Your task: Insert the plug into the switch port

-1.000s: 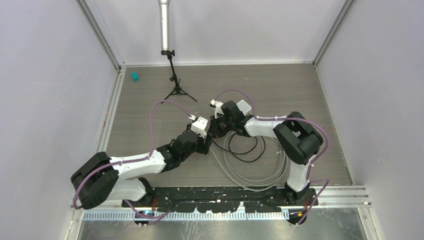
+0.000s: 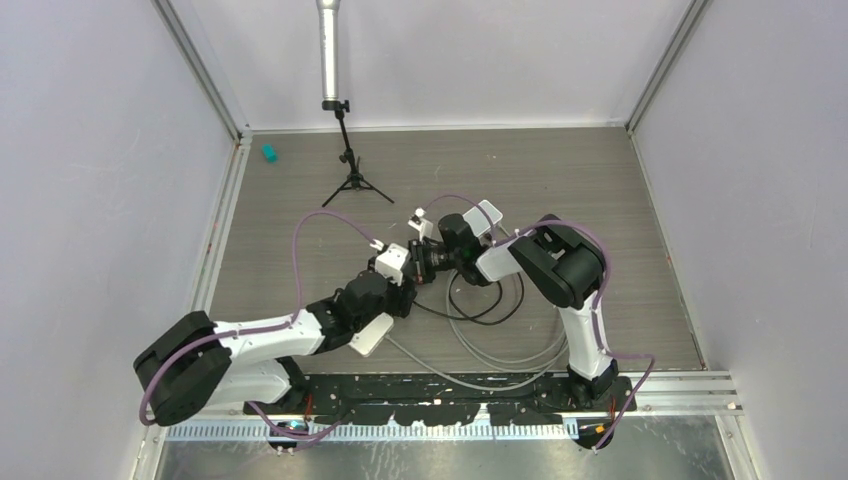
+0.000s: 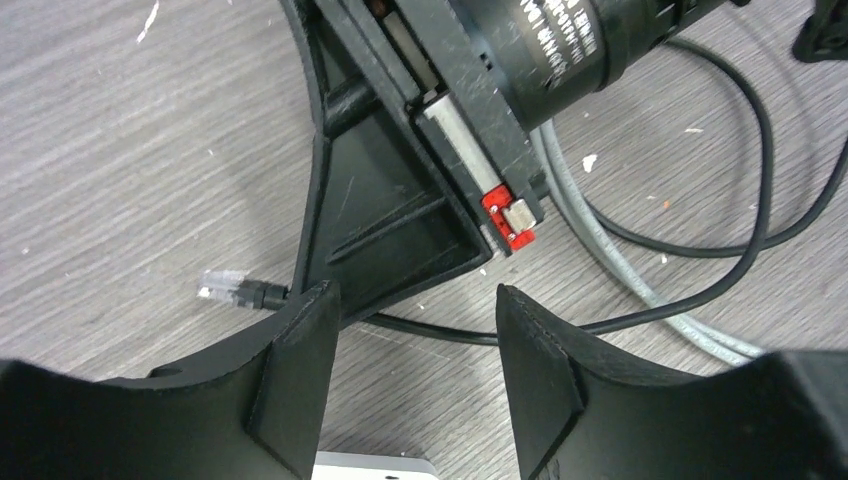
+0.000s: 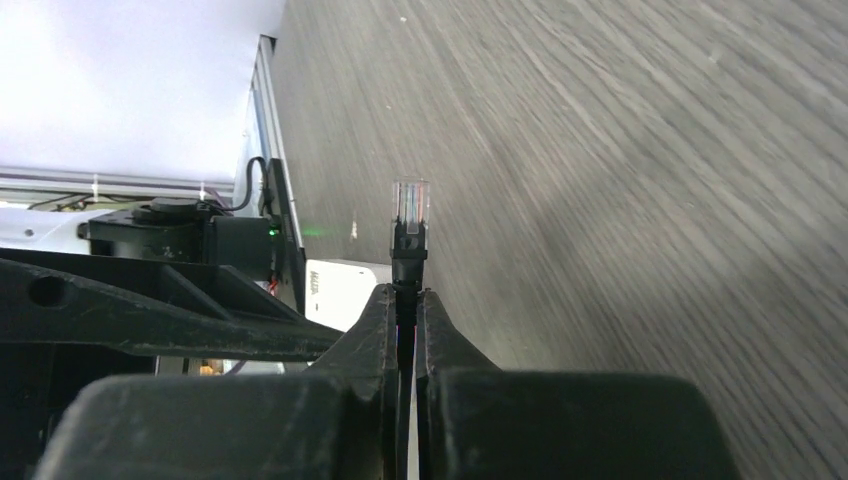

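In the right wrist view, my right gripper is shut on the black cable just behind the clear plug (image 4: 410, 205), which points up in that view. The plug (image 3: 225, 285) also shows in the left wrist view, beside the right gripper's body. My left gripper is part open over it, nothing between its fingertips. A white box (image 2: 369, 336) lies by the left arm in the top view, and another white box (image 2: 483, 216) is behind the right arm; I cannot tell their ports from here.
Coiled grey and black cables (image 2: 500, 355) lie on the floor under the arms. A tripod (image 2: 355, 178) stands at the back, a teal object (image 2: 269, 153) at back left. The floor at back right is clear.
The right arm has moved slightly left and toward the front. The left arm has shifted a little, and the white box beside it now shows more.
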